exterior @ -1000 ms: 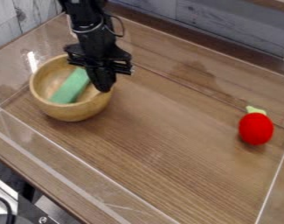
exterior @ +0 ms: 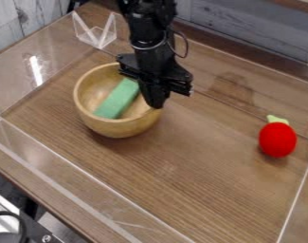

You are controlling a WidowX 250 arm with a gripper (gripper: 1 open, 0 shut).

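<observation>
My black gripper [exterior: 154, 85] is at the upper middle, over the right rim of a wooden bowl [exterior: 131, 125] that holds a pale green oblong object [exterior: 116, 99]. The fingers point down and look shut; whether they grip the rim or touch it is hard to tell, as the tips are dark and overlap it.
A red tomato-like object [exterior: 278, 140] with a pale green piece behind it lies at the right on the wooden table [exterior: 182, 190]. The middle and front of the table are clear. A dark cable is at the lower left corner, and a pale wall at the top left.
The gripper and the bowl with the green object in it have moved to the right across the table. The red object has stayed in place.
</observation>
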